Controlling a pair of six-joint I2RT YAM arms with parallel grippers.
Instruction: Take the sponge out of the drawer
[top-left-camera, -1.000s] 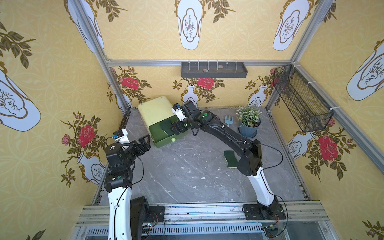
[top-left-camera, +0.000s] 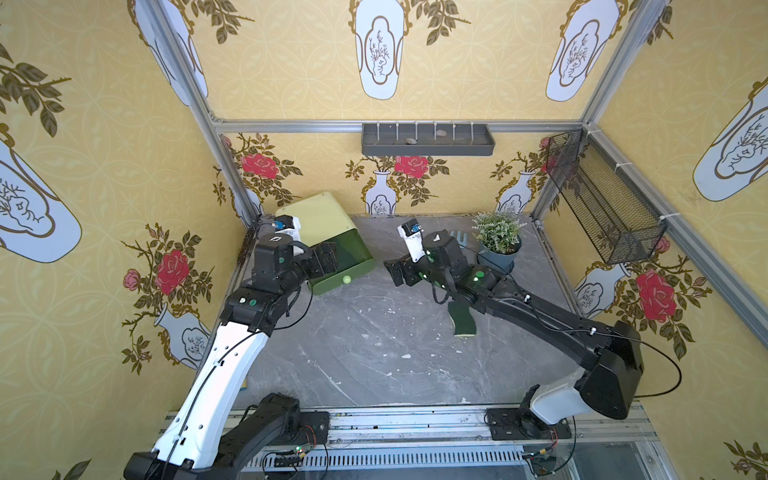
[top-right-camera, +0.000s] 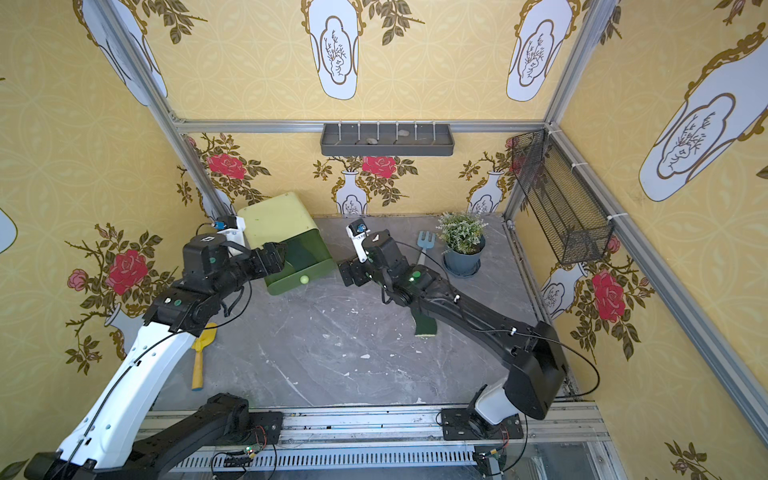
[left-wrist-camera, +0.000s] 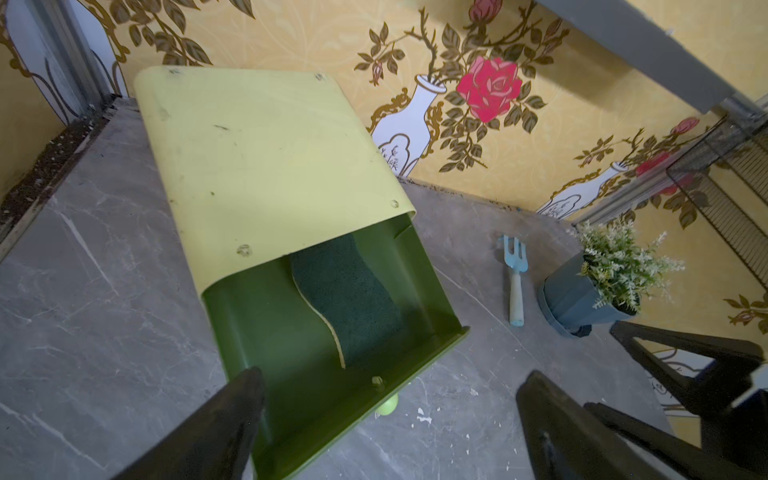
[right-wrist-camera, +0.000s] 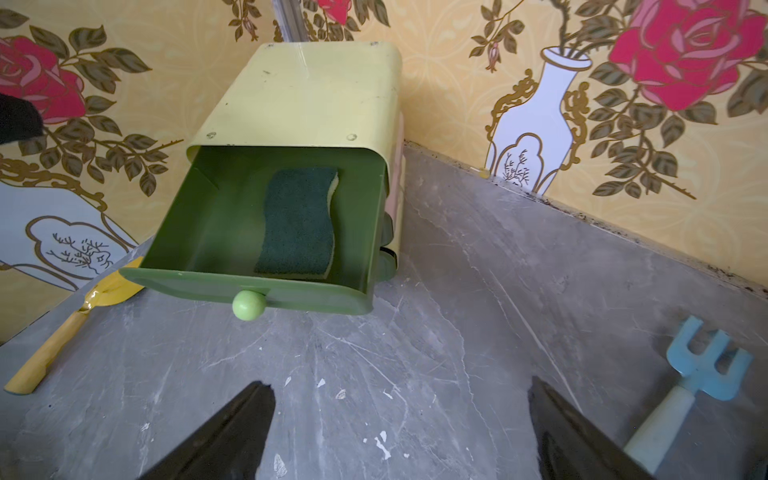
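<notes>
Inside the pulled-out green drawer (right-wrist-camera: 232, 289) of the cream cabinet (left-wrist-camera: 272, 160) lies a dark green sponge (left-wrist-camera: 344, 292), flat on the drawer floor. A second green sponge (top-left-camera: 461, 318) rests on the table, below the right arm. My left gripper (top-left-camera: 322, 260) hangs over the drawer with its fingers apart; in the left wrist view the sponge lies ahead of its fingers (left-wrist-camera: 216, 424). Out to the right of the drawer, above the table, my right gripper (top-left-camera: 401, 272) is open and empty.
To the right stand a potted plant (left-wrist-camera: 608, 276) and a blue fork (right-wrist-camera: 696, 376). A yellow trowel (top-right-camera: 200, 352) lies at the left. A wire basket (top-left-camera: 604, 200) hangs on the right wall. The front middle of the table is clear.
My left gripper has swung from the drawer's left to above it, covering the sponge in the top left view. My right gripper has drawn back rightward from the drawer. The drawer has stayed put.
</notes>
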